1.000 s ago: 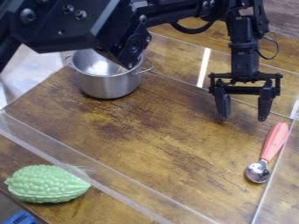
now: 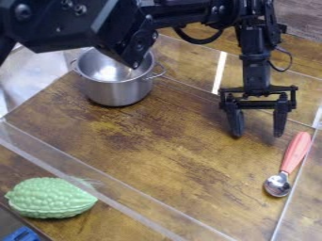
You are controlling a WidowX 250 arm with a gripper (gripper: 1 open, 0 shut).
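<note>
My black gripper [image 2: 258,120] hangs open at the right of the camera view, nothing between its fingers, low over the wooden table [image 2: 164,160]. Below it and to the right lies a scoop with a pink handle [image 2: 296,153] and metal bowl [image 2: 276,185]. A steel pot [image 2: 115,86] with side handles stands at the back left, partly behind my arm. A green bumpy gourd [image 2: 51,198] lies at the front left.
The middle of the table is clear. Clear edges or strips run across the wood. A blue object [image 2: 13,232] shows at the bottom left corner, and the arm covers much of the upper left.
My gripper has shifted slightly to the left over the last second, still open. The pot, gourd and scoop have not moved.
</note>
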